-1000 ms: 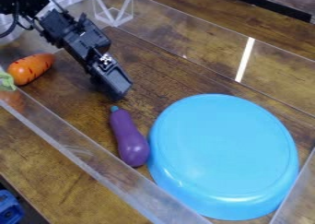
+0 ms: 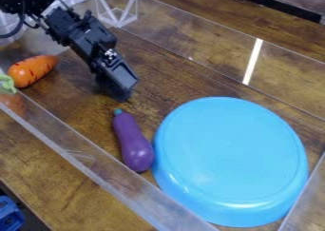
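My gripper (image 2: 112, 83) hangs low over the wooden floor of the enclosure at the upper left, angled down to the right; whether its fingers are open or shut is not visible. A purple eggplant (image 2: 133, 144) lies below it, apart from it. An orange carrot (image 2: 33, 69) with a pale green top lies to the left of the gripper. A large blue round object (image 2: 229, 157), like an upturned bowl or lid, fills the lower right.
Clear walls (image 2: 89, 166) border the work area. A blue object (image 2: 8, 214) sits outside at the bottom left. Bare wood lies to the right of the gripper, above the blue round object.
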